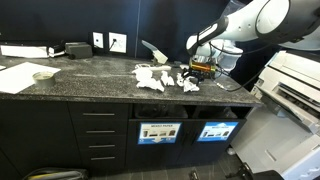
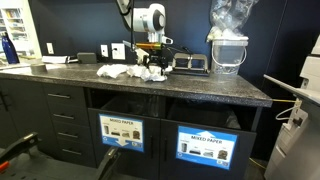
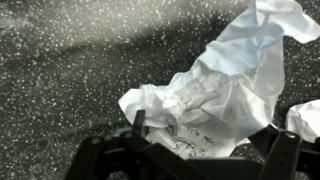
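In the wrist view a crumpled white sheet of paper point(image 3: 215, 90) lies on the speckled dark counter. My gripper stands open over it, one finger at each side of the paper's near part. Exterior view 1 has the gripper point(image 1: 203, 70) low above the counter's right half, close to a crumpled paper piece point(image 1: 189, 84). More crumpled white papers point(image 1: 150, 80) lie to its left. From exterior view 2, the arm's gripper point(image 2: 154, 50) is above the paper heap point(image 2: 150, 73); its fingertips are hard to make out there.
A clear bucket point(image 2: 228, 55) with a plastic bag in it stands right of the papers. A hole punch point(image 2: 190, 62) is beside them. Two bins labelled mixed paper point(image 2: 205, 146) sit below the counter. The counter's left half point(image 1: 95, 80) is mostly clear.
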